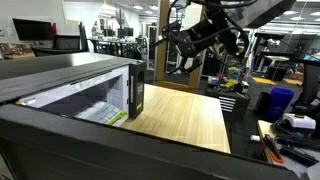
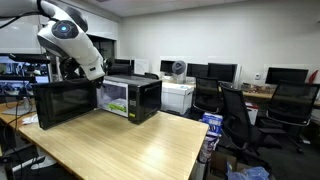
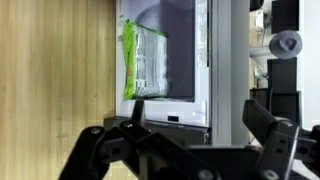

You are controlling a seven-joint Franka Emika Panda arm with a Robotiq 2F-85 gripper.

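Note:
A black microwave stands on the wooden table with its door swung wide. Inside its pale cavity lies a green and white packet, also visible as a green patch in exterior view 1. My gripper is open, its two fingers far apart with nothing between them. In exterior view 2 the gripper is in front of the microwave opening, near the upper part of the door. The packet sits ahead of the fingers, apart from them.
Bare wooden tabletop spreads out in front of and beside the microwave. The open door takes up the left side in exterior view 2. A blue and white box stands by the table's right edge; office chairs are beyond.

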